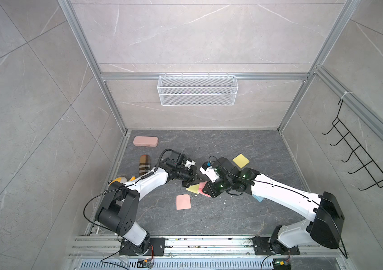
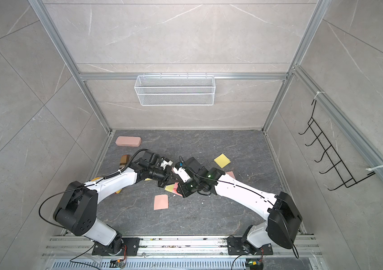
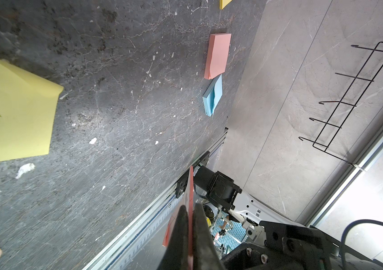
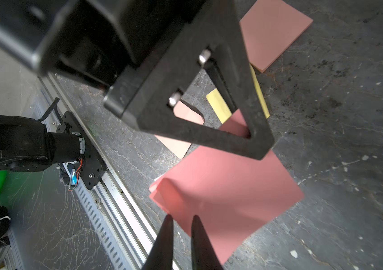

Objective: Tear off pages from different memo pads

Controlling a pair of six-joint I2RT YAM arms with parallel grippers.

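A pink page (image 4: pixel 227 189) hangs above the table, a folded flap at one of its edges. My left gripper is shut on this page, which shows edge-on as a thin strip between its fingers. In the right wrist view, the two fingers (image 4: pixel 198 238) of my right gripper stand a little apart, close to the page's folded edge; whether they touch it is unclear. A pink pad (image 3: pixel 218 54) and a blue pad (image 3: pixel 214 94) lie on the table by the right wall. Farther back is a yellow pad (image 1: pixel 241 160).
Below the grippers lies a yellow sheet (image 3: pixel 11 112); a pale pink one (image 1: pixel 183 202) rests nearer the front. At the left are a pink case (image 1: pixel 145 141) and a brown striped object (image 1: pixel 144 164). The table's back middle is clear.
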